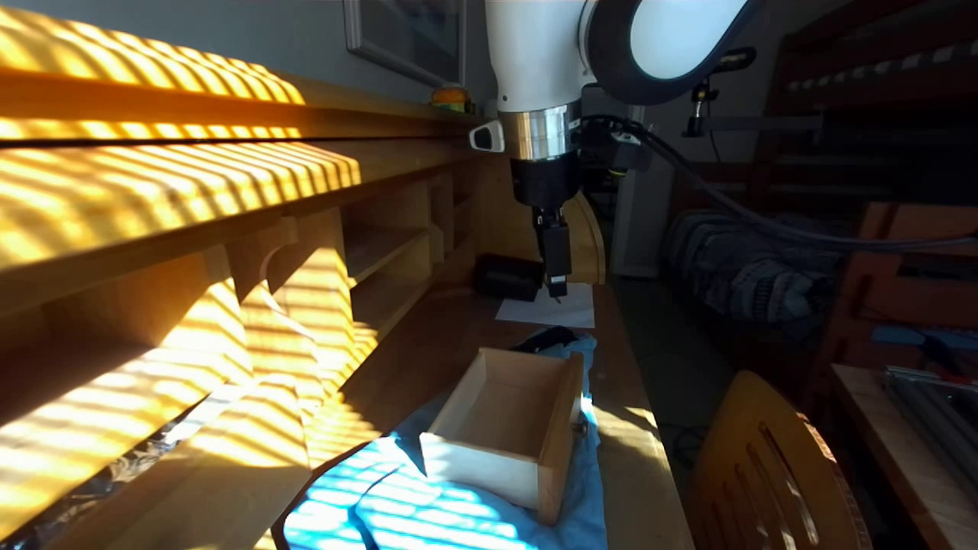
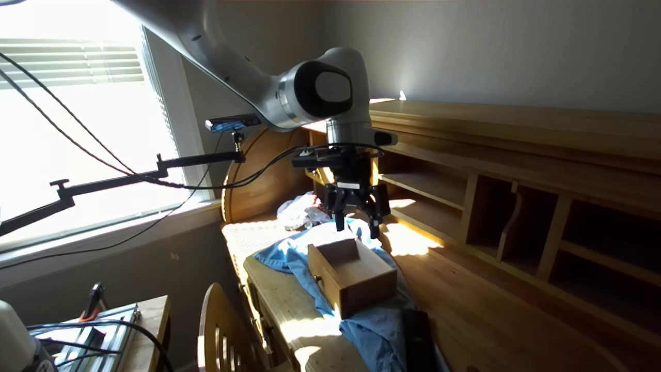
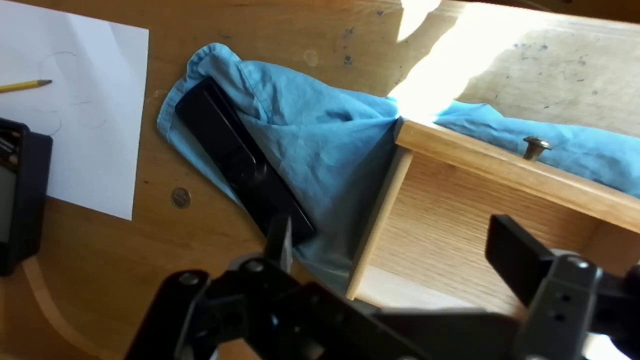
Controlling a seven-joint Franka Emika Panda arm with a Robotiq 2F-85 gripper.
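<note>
My gripper is open, its two fingers wide apart with nothing between them. It hangs in the air over the desk, above the near side of the drawer in the wrist view. The empty wooden drawer [image 1: 500, 403] rests on a blue cloth [image 1: 394, 495], its small knob [image 3: 535, 146] facing the desk's edge. A black remote-like object [image 3: 240, 156] lies on the cloth beside the drawer's end. White paper [image 3: 102, 120] with faint drawn marks and a yellow pencil [image 3: 24, 86] lies further off. In exterior view 2 the gripper [image 2: 357, 230] appears above the drawer.
A coin [image 3: 180, 197] and a black box [image 3: 27, 192] are on the desk near the paper. Wooden cubbyholes [image 2: 496, 217] line the desk's back. A wooden chair [image 1: 779, 467] stands at the front edge. Bare desk surface [image 2: 483, 297] shows beside the cloth.
</note>
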